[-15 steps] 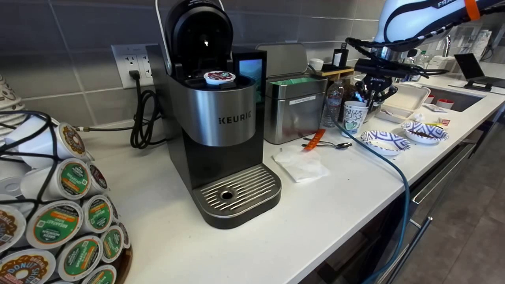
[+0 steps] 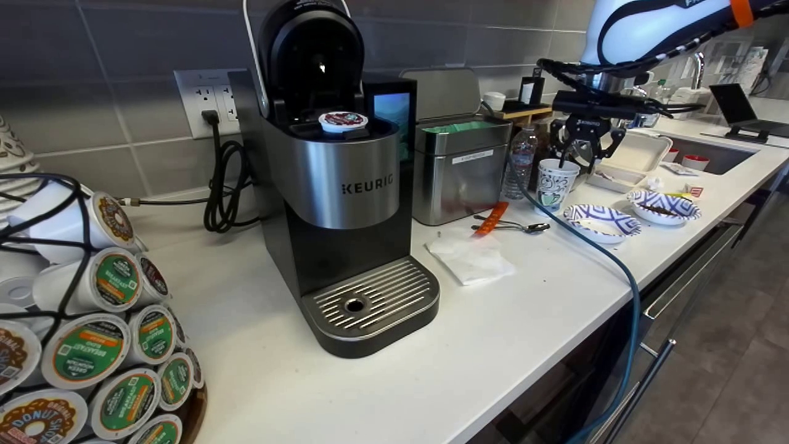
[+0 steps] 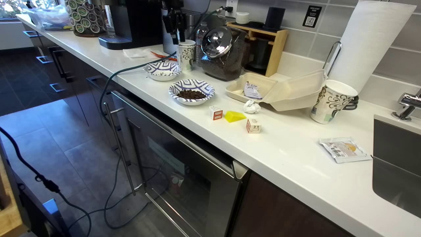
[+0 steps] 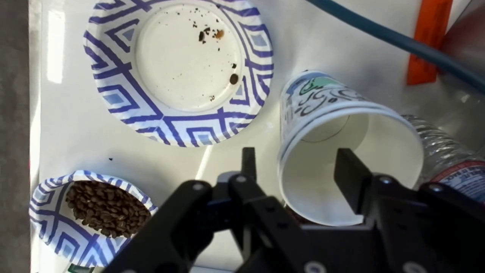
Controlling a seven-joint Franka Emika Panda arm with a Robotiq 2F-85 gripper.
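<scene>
A white patterned paper cup (image 2: 556, 185) stands upright on the counter, its mouth showing below my gripper in the wrist view. My gripper is open, its fingertips on either side of the cup's near rim. One finger (image 4: 350, 175) is over the cup's mouth and the other lies outside the rim. Nothing is clamped; whether a finger touches the cup, I cannot tell. Beside the cup sits a blue-and-white bowl (image 4: 188, 59) with only dark crumbs. Another such bowl (image 3: 201, 100) holds coffee beans (image 3: 191, 94).
Close by the cup are a water bottle (image 2: 523, 159) and a jar of dark beans (image 3: 223, 65). A teal cable (image 2: 621, 259) crosses the counter past the bowls. The Keurig machine (image 2: 344, 181) has its lid up and a pod (image 2: 343, 121) on top.
My gripper's fingers have spread apart from a nearly closed pose. The gripper has moved slightly toward the cup. The cup and bowls look unmoved.
</scene>
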